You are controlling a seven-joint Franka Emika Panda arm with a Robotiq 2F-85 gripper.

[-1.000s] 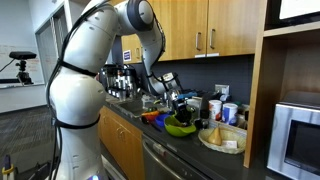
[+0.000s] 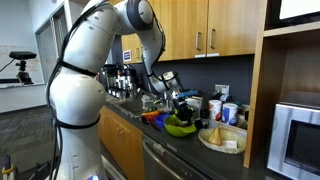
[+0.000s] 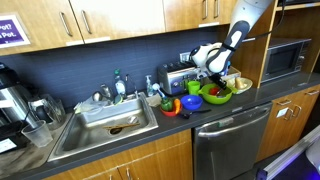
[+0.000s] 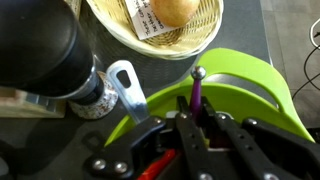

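Observation:
A bright green bowl (image 4: pixel 240 65) with a cut-out handle lies below my gripper in the wrist view. The fingers are shut on a slim purple handle (image 4: pixel 196 96) with a shiny metal tip. Its lower part is hidden by the fingers. Something red (image 4: pixel 155 165) shows inside the bowl, partly behind the gripper. From the side, the same green bowl (image 2: pixel 180 128) stands on the counter with the gripper (image 2: pixel 185 112) low over it. The second exterior view also shows the green bowl (image 3: pixel 213 97) under the arm.
A wicker basket (image 4: pixel 185 45) holding a pear sits beyond the bowl. Close by are a dark-topped grinder-like container (image 4: pixel 92 95) and a light-coloured handle (image 4: pixel 127 88). Left of the bowl, colourful items (image 3: pixel 180 105) and a sink (image 3: pixel 115 122) line the counter.
Very little differs; the arm and gripper stay low over the green bowl, with at most a slight shift. The bowl and basket have not moved.

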